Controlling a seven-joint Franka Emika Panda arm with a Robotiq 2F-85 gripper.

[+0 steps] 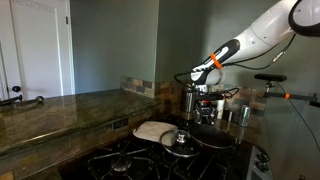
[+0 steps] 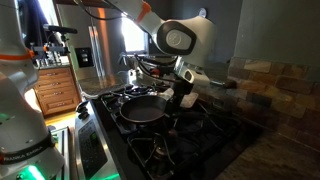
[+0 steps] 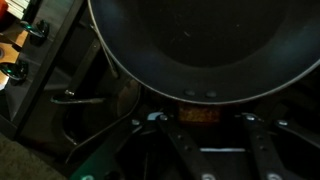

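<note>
A dark frying pan [image 2: 143,108] is over the stove in exterior view 2, and its black inside fills the top of the wrist view. My gripper is at the pan's handle side, just outside the rim. It is shut with something between its fingers, where a small brownish patch shows below the rim; this appears to be the pan's handle, mostly hidden in shadow. In exterior view 1 the pan [image 1: 210,137] is below the arm's end. Whether it rests on the grate or is slightly raised, I cannot tell.
A glass lid with a knob lies close beside the frying pan. Behind it lies a pale flat board or cloth [image 1: 153,131]. Bottles [image 1: 244,116] stand near the backsplash. Open burner grates [image 2: 160,152] and the long counter [image 1: 70,115] are clear.
</note>
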